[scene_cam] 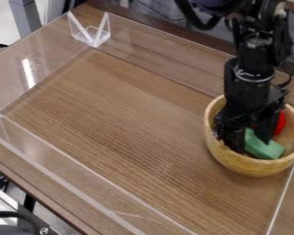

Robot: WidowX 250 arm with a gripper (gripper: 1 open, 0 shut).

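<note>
The black gripper (249, 128) reaches down into a light wooden bowl (255, 163) at the right of the table, its fingers among the contents. A green object (265, 147) lies in the bowl, partly hidden by the gripper, and a red object (279, 123) shows at the back right. Whether the fingers hold anything cannot be told.
The wooden table (113, 119) is clear across its middle and left. A small clear plastic holder (91, 29) stands at the back left. Dark cables and clutter lie beyond the left edge.
</note>
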